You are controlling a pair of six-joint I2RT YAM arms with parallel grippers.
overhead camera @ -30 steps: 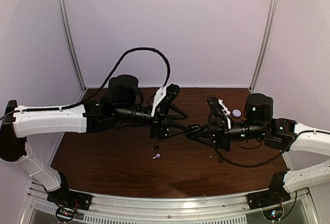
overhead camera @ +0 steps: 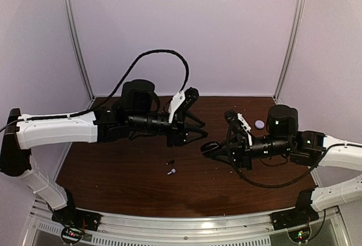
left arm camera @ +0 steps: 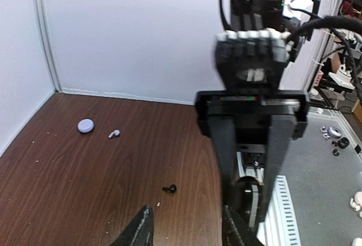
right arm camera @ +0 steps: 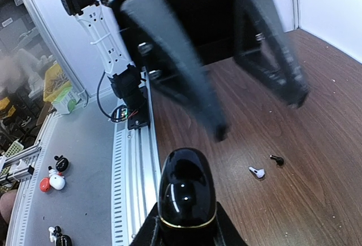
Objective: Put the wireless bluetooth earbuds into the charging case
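A glossy black charging case [right arm camera: 186,189] with a thin gold line is held in my right gripper [overhead camera: 206,150], which is shut on it, pointing left. My left gripper [overhead camera: 198,130] hangs just above and left of the case, apart from it, its fingers parted with nothing visible between them. On the wooden table lie a white earbud [right arm camera: 256,172] and a black earbud [right arm camera: 278,160], both below the arms in the top view.
A round lilac object [overhead camera: 259,124] lies at the right of the table. Both arms occupy the middle space above it; the front part of the table is mostly clear.
My left gripper has moved a little toward the back, away from the case. My right gripper has shifted slightly down and toward the front with the case.
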